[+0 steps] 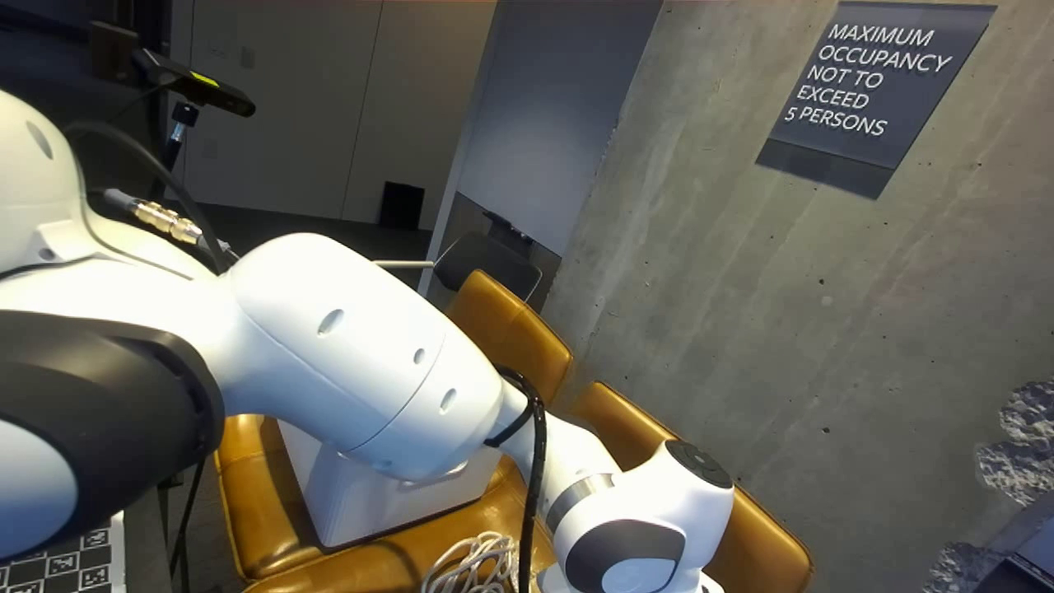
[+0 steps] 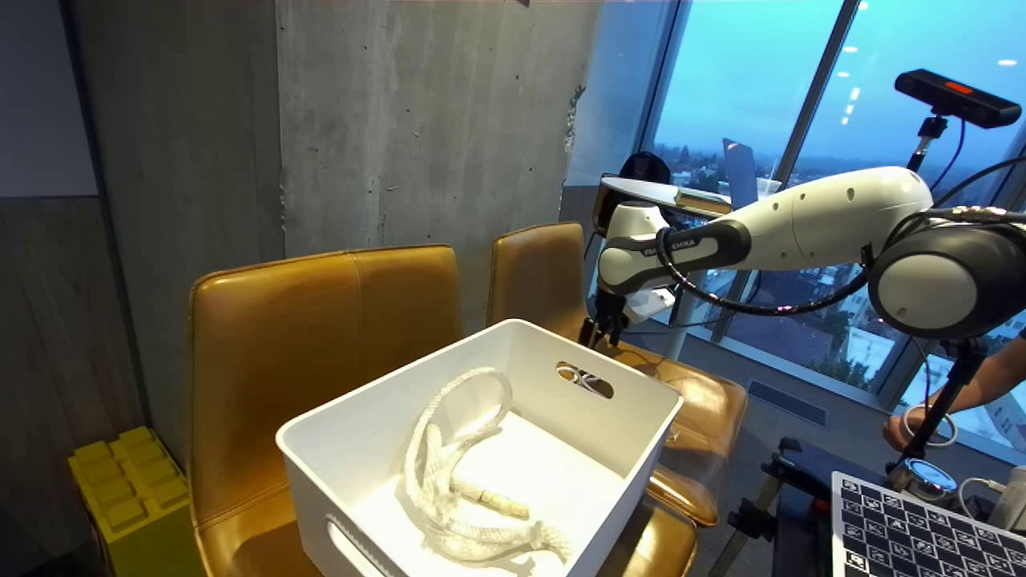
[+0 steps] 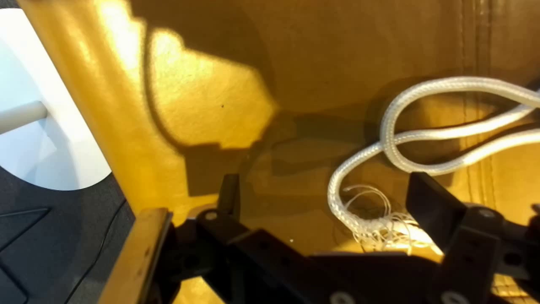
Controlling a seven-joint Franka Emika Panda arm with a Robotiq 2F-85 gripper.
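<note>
On the tan leather seat below my hand lies a white braided rope, looped at the right, with a frayed end partly behind my right finger. My gripper is open above the seat, its two dark fingers wide apart and nothing held between them. In the second exterior view the gripper points down just past the far end of the white bin. Another rope lies coiled in that bin. The first exterior view shows a white rope bundle on the seat, while the gripper's fingers are out of frame.
The bin stands on a tan chair, its far rim and wall beside my hand. A second chair back rises behind the gripper. A checkered board lies at the right, and a person's hand is near it.
</note>
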